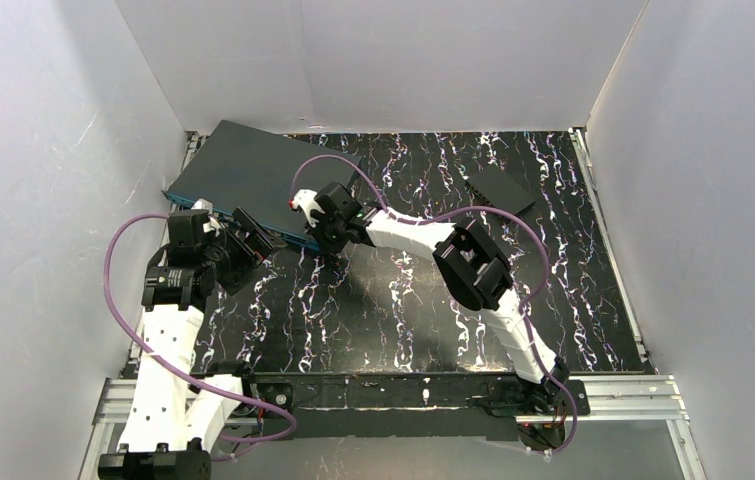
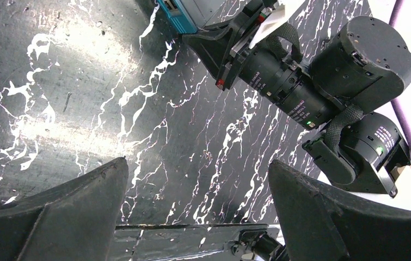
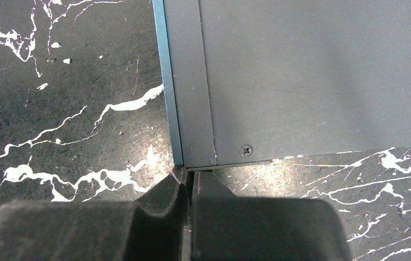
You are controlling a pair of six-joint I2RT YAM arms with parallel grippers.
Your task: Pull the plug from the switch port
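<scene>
The dark, flat switch with a blue front edge lies at the back left. One of its corners fills the upper right of the right wrist view, its top cover bare. My right gripper is shut at that corner, its fingertips closed with nothing seen between them. In the left wrist view a few ports show at the top edge. My left gripper stands open and empty, near the switch's left front in the top view. No plug or port in use can be made out.
A small dark box lies at the back right. Purple hoses loop along both arms. The black marbled table is clear in front of the switch, with grey walls around.
</scene>
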